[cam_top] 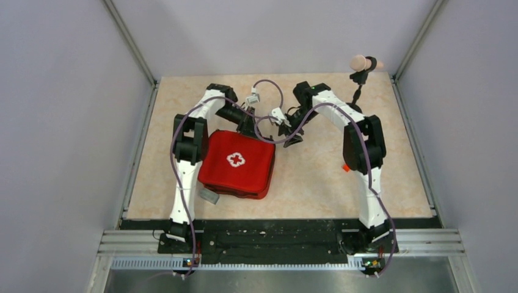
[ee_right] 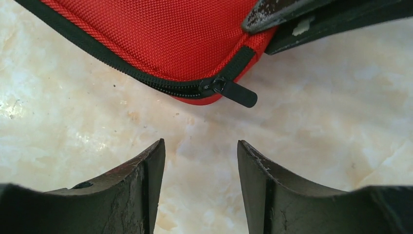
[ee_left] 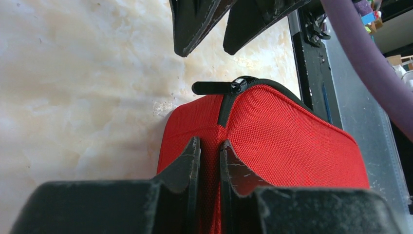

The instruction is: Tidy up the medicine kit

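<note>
The red medicine kit (cam_top: 247, 168), a soft case with a white cross badge, lies on the left half of the table. At its far edge my left gripper (cam_top: 255, 133) is shut on the kit's red fabric corner (ee_left: 210, 134), just below the zipper. The black zipper pull (ee_left: 212, 87) sticks out freely from that corner. Apart from the kit, my right gripper stands part open, its fingers (ee_right: 155, 165) on either side of bare table. In the right wrist view the zipper pull (ee_right: 236, 93) lies ahead of those fingertips, with nothing between them.
A grey block (cam_top: 209, 195) touches or nearly touches the kit's near-left edge. A small orange-red piece (cam_top: 346, 168) lies to the right. At the back right is a stand with a round head (cam_top: 360, 63). Bare table stretches across the middle right.
</note>
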